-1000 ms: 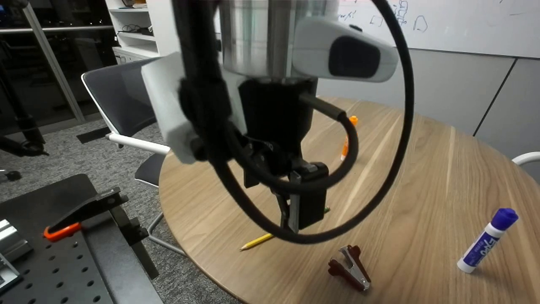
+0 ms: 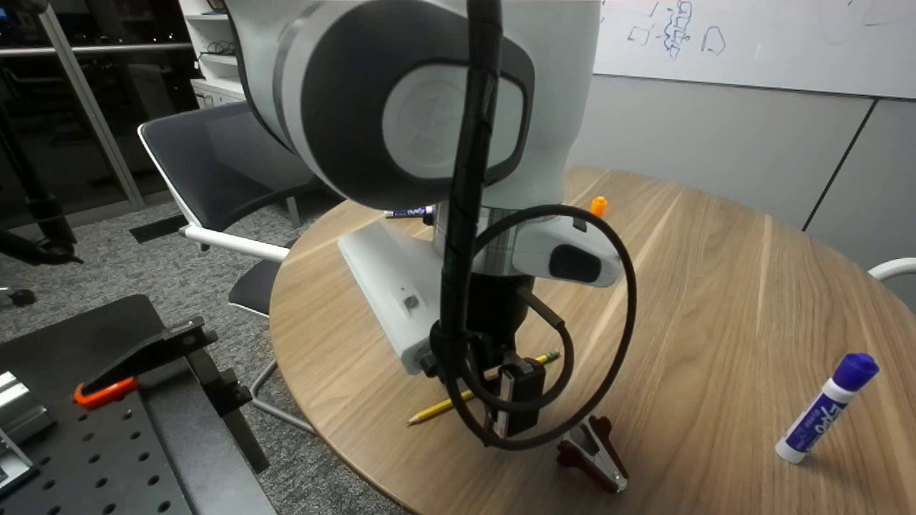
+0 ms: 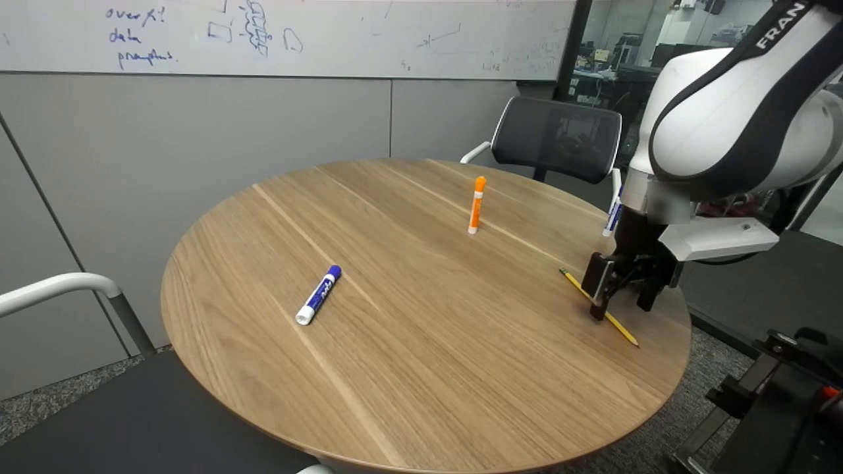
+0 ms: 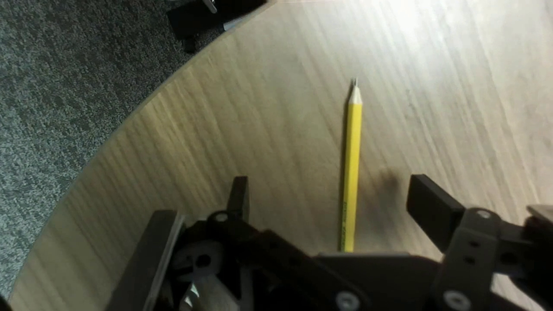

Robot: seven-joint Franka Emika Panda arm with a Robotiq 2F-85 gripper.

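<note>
A yellow pencil point(image 4: 352, 166) lies flat on the round wooden table point(image 3: 411, 316), its sharpened tip toward the table's edge. My gripper is open just above it, one finger on either side and the pencil running through the gap, closer to the right finger. Nothing is held. In exterior view 2 the gripper point(image 3: 624, 308) hangs low over the middle of the pencil point(image 3: 620, 328). Exterior view 1 shows both ends of the pencil point(image 2: 434, 411), with the gripper and its cable covering part of the middle.
A dark red staple remover point(image 2: 607, 459) lies close to the gripper. A blue marker point(image 3: 319, 295) lies and an orange marker point(image 3: 476, 205) stands farther off. Another blue marker point(image 3: 614, 213) is partly behind the arm. The table's centre is bare.
My arm has come down and away from the exterior view 1 camera, bringing the gripper close over the pencil. Pencil, staple remover and nearby blue marker have stayed put.
</note>
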